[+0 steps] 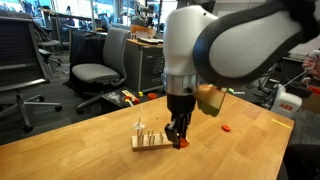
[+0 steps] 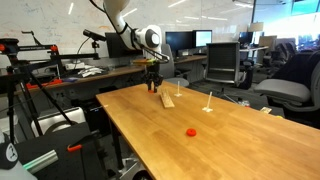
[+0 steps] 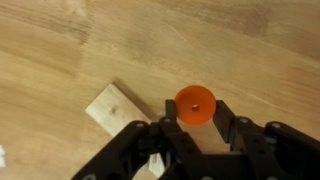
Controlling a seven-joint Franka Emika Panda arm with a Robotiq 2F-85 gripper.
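An orange-red round piece sits between the fingertips of my gripper, which is shut on it. In exterior view 1 the gripper is low, just right of a wooden block with several small upright pegs. The wrist view shows part of the pale wooden block on the left, partly hidden by the gripper. In exterior view 2 the block stands near the arm at the far end of the table.
A second red piece lies alone on the table, also visible as a red disc in exterior view 2. Thin white upright sticks stand farther back. Much of the table is bare.
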